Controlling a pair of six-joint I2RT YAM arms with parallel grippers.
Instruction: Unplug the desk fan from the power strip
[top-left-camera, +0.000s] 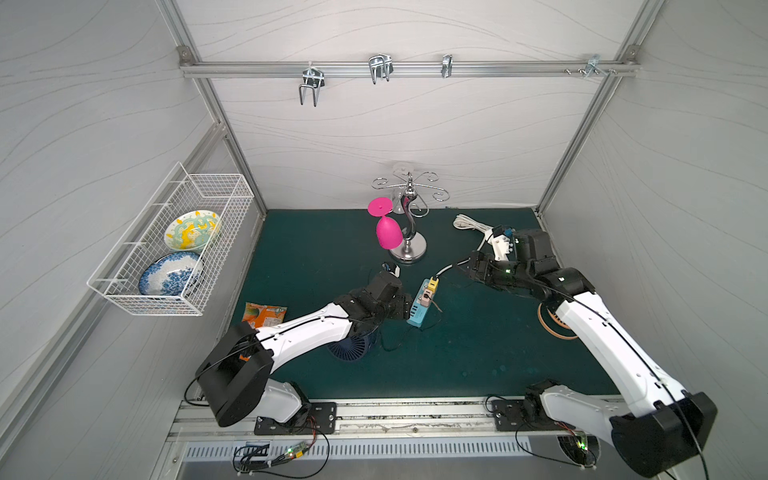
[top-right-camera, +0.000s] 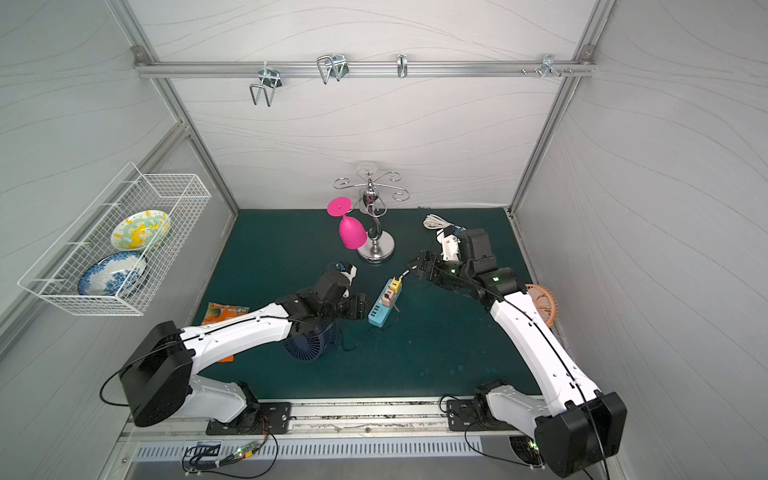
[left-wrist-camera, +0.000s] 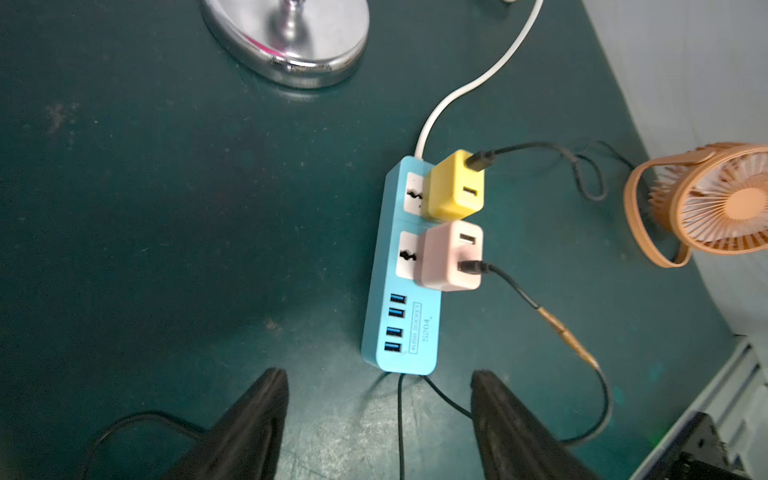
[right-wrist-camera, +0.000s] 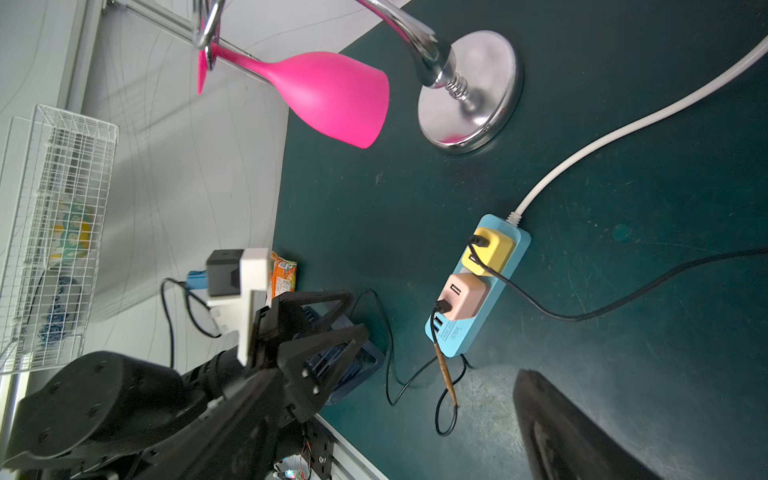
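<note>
The light blue power strip (left-wrist-camera: 397, 256) lies mid-table and carries a yellow adapter (left-wrist-camera: 453, 188) and a pink adapter (left-wrist-camera: 450, 254), each with a black cable plugged in. A dark blue fan (top-left-camera: 349, 349) sits left of the strip, partly covered by my left arm. At the right is a small tan fan (left-wrist-camera: 744, 204), whose cable runs toward the yellow adapter. My left gripper has its fingers apart and empty, close to the strip's left side. The right gripper is open and empty, above and right of the strip.
A chrome stand (top-left-camera: 409, 249) with a pink goblet (top-left-camera: 389, 233) rises behind the strip. A coiled white cable (top-left-camera: 468, 222) lies at the back right. An orange packet (top-left-camera: 264, 313) is at the left. The front right of the table is clear.
</note>
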